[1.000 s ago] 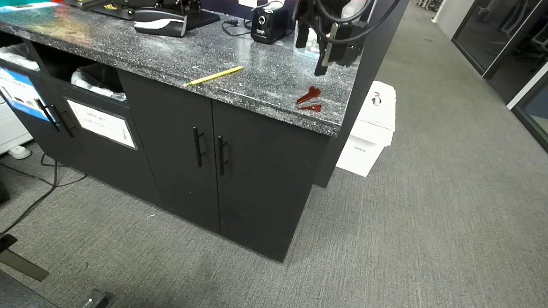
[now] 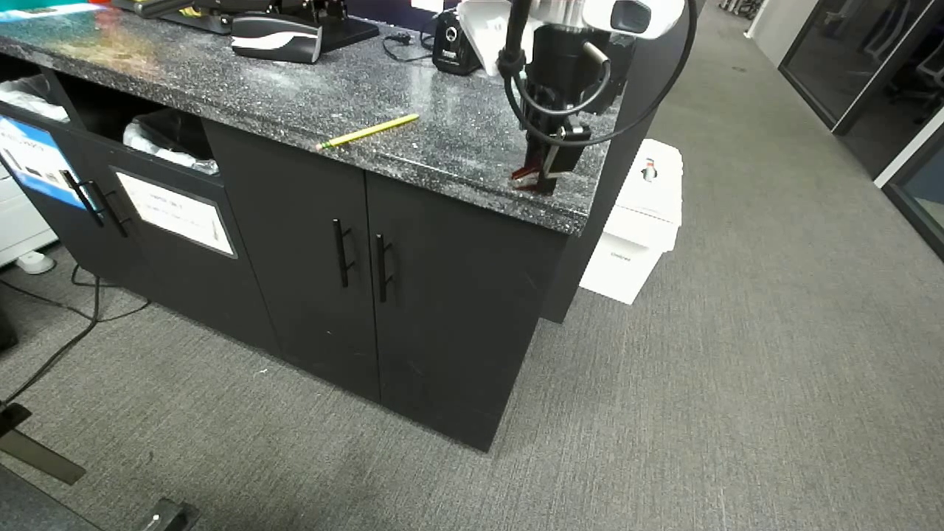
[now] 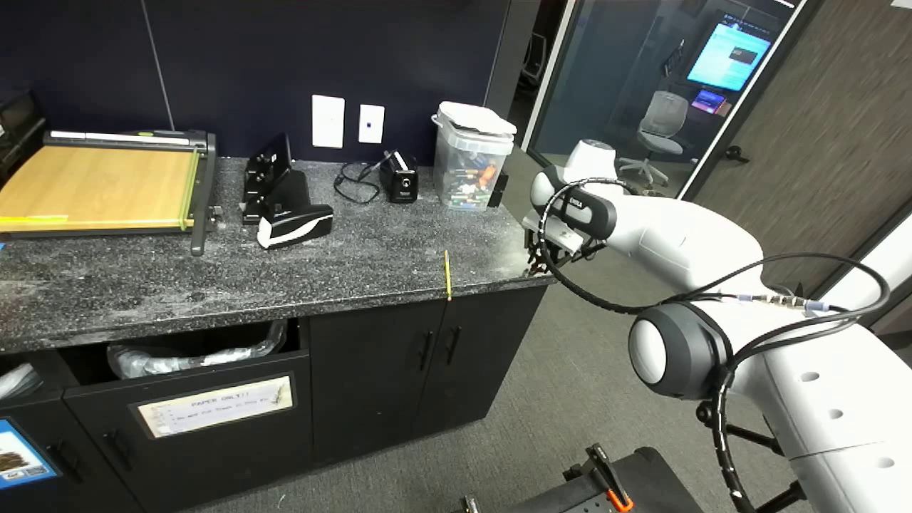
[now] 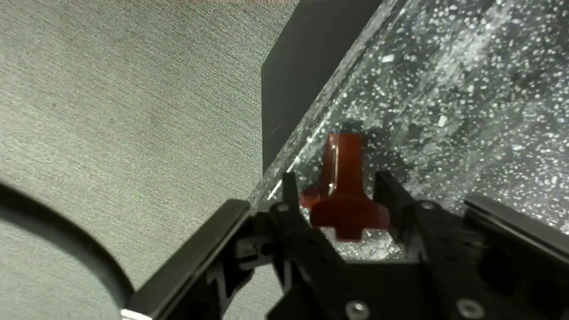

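Observation:
A red T-ended piece (image 4: pixel 349 213) lies on the dark speckled counter (image 4: pixel 469 106), close to the edge, in the wrist view. My gripper is down around it, its fingers part open with one black finger (image 4: pixel 289 189) to the left and the other to the right. Whether either finger touches the piece cannot be told. A bit of the red piece's other half (image 4: pixel 308 199) peeks out at the left, mostly hidden. In exterior view 1, red (image 2: pixel 526 178) shows beside the lowered gripper (image 2: pixel 546 180) at the counter's right corner.
A yellow pencil (image 2: pixel 367 131) lies with one end at the front edge, left of the gripper. Farther back are a stapler (image 3: pixel 295 226), a black pencil sharpener (image 3: pixel 399 177) and a clear tub (image 3: pixel 470 162). Beyond the edge the counter drops to carpet (image 4: pixel 133 106).
My gripper has come down from above the back of the counter to the red pieces near the front corner, now partly covering them. The pencil lies unmoved.

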